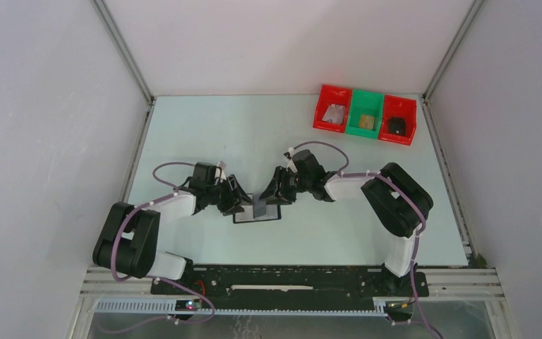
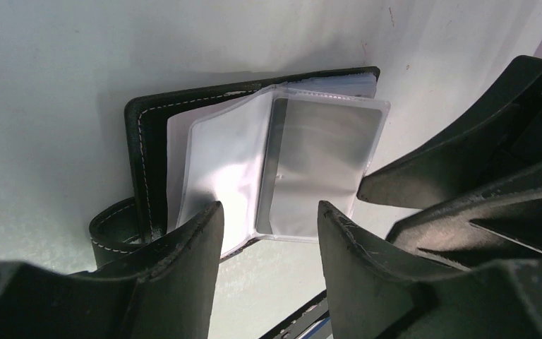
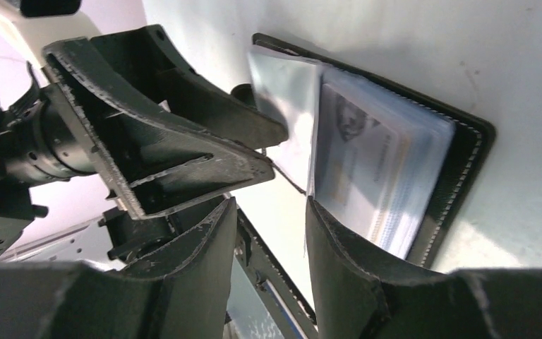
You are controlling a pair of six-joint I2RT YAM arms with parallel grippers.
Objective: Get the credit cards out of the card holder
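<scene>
The black card holder (image 1: 257, 219) lies open at the table's front middle, its clear sleeves (image 2: 317, 162) spread between my two grippers. In the right wrist view a stack of cards in sleeves (image 3: 381, 162) sits on its black cover (image 3: 466, 148). My left gripper (image 1: 241, 198) is at the holder's left end, open, its fingertips (image 2: 208, 219) low over the sleeves. My right gripper (image 1: 276, 187) is at the other end, open; in its wrist view the edge of an upright sleeve stands between or just beyond its fingertips.
Three bins stand at the back right: red (image 1: 334, 92), green (image 1: 367, 100) and red (image 1: 399, 106), each holding a small object. The table behind the grippers and at the front right is clear.
</scene>
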